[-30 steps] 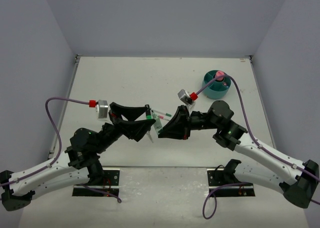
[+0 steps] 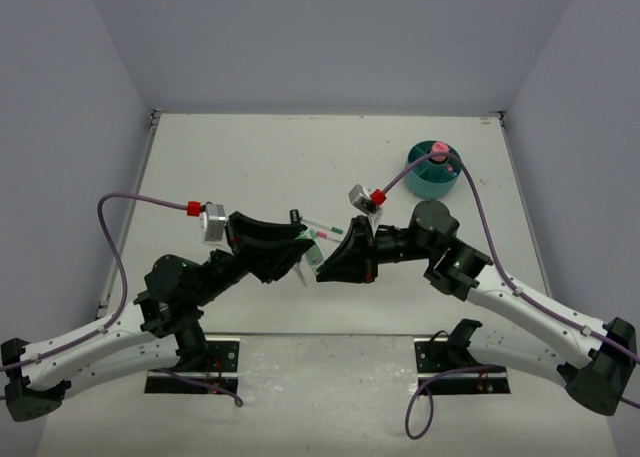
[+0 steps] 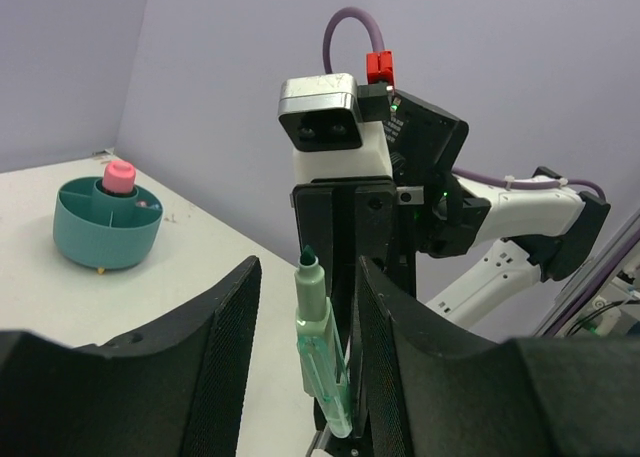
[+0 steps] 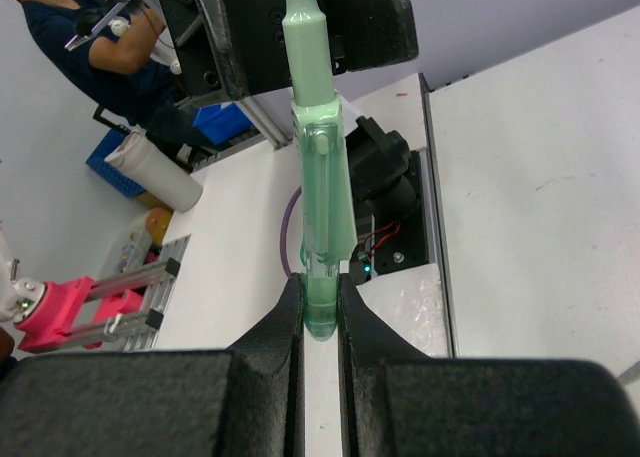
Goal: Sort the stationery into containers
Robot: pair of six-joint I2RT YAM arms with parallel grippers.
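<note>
A pale green, bottle-shaped pen with a dark green tip (image 3: 320, 352) is held up between my two hands. My right gripper is shut on its lower end, and the body (image 4: 324, 177) rises from those fingers. My left gripper stands open, one finger (image 3: 232, 307) on each side of the pen, with gaps visible in the left wrist view. From above, the pen (image 2: 313, 251) shows between both hands. The teal round holder (image 2: 432, 189) stands at the back right with a pink-topped item (image 3: 119, 177) in it.
On the table beyond the hands lie a few slim pens (image 2: 322, 225), one with a dark end (image 2: 295, 216), partly hidden by the left gripper. The back and left of the white table (image 2: 240, 157) are otherwise clear. Grey walls bound the sides.
My left gripper has moved a little to the right, closer around the pen. My right gripper has shifted slightly left, with the pen still in it. The holder has not moved.
</note>
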